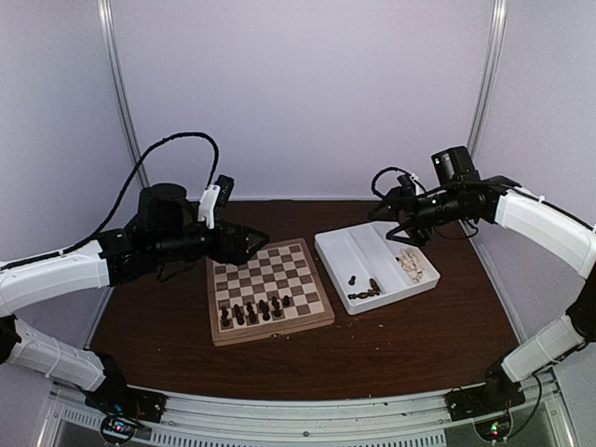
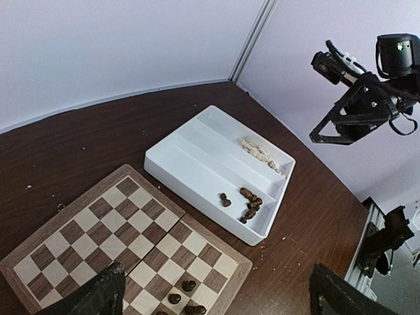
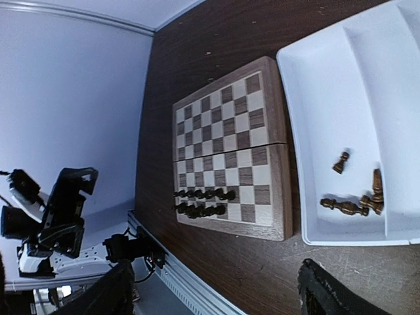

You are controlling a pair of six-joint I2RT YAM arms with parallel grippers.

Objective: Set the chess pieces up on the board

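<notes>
The wooden chessboard (image 1: 272, 289) lies open on the table. Along its near side stand several dark pieces (image 3: 207, 195) in two rows; the rest of the board is bare. To its right, a white divided tray (image 2: 191, 185) holds several loose dark pieces (image 3: 344, 207) lying in the nearer compartment, and one small dark piece (image 3: 340, 162) apart from them. White pieces (image 1: 410, 264) lie heaped in the farther compartment. Above the board's far left part hangs my left gripper (image 1: 259, 244), open and empty. My right gripper is above the tray's far side, fingers apart, nothing between them.
Dark tabletop (image 1: 372, 358) is clear in front of the board and tray. The tray's raised walls and divider (image 3: 364, 85) stand close to the board's right edge. Pale walls enclose the back and sides.
</notes>
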